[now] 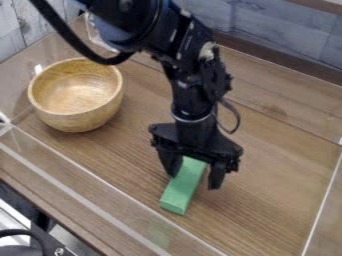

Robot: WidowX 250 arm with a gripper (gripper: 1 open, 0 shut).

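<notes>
My black gripper point(198, 156) is low over the wooden table, open, its two fingers on either side of the upper part of a green oblong block point(179, 200). The block lies flat near the front middle of the table. Whether the fingers touch it I cannot tell.
A tan bowl point(74, 92) sits at the left. The table point(274, 120) is clear to the right. A dark cable point(30, 240) shows at the bottom left corner.
</notes>
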